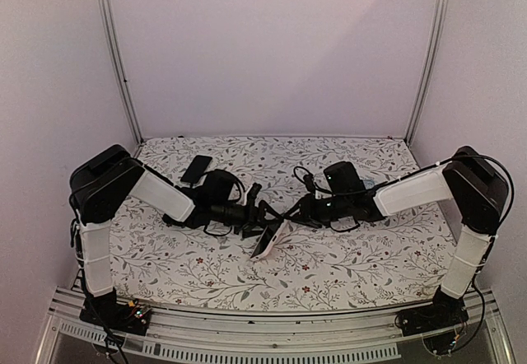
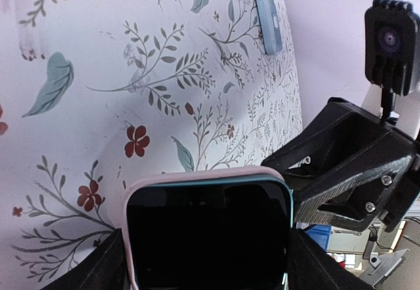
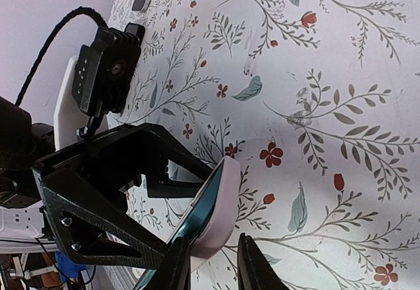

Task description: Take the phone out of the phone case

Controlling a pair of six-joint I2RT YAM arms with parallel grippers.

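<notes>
The phone in its pink case (image 1: 270, 240) is held tilted between my grippers near the table's centre. In the left wrist view its black screen (image 2: 209, 231) faces the camera between my left gripper's fingers, which sit at both sides of it. The right wrist view shows the pink case (image 3: 225, 208) with a teal edge inside it, my left gripper's fingers across it. My right gripper has its fingertips just beside the case's near end, parted, with nothing clearly between them.
A dark rectangular object (image 1: 197, 169) lies at the back left. A light blue object (image 2: 266, 14) lies beyond my right gripper. The front of the floral table (image 1: 189, 282) is clear.
</notes>
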